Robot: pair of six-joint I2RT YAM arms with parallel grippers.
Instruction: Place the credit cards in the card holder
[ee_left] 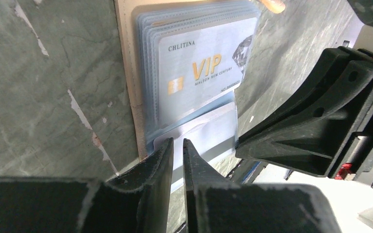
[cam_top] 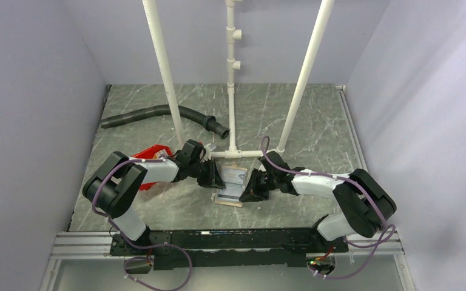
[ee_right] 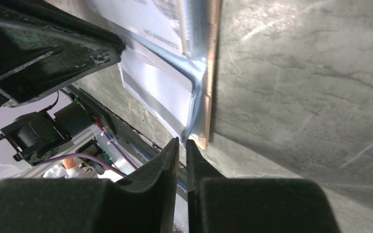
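The card holder (cam_top: 227, 203) lies unfolded on the table between both grippers, with clear sleeves on a tan backing. In the left wrist view a VIP card (ee_left: 201, 68) sits in its upper sleeves. Below it a white card with a grey stripe (ee_left: 206, 128) lies partly over a clear sleeve. My left gripper is shut on this card's left edge; how much of the sleeve is caught too is hard to see. At the opposite edge, near the lower corner, my right gripper is slightly open, its tips close around the sleeve edge.
Behind the left arm stands a red bin (cam_top: 151, 150), partly hidden. White pipes (cam_top: 243, 154) run just behind the holder, and a dark corrugated hose (cam_top: 151, 113) lies at the back left. The table is clear to the right and in front.
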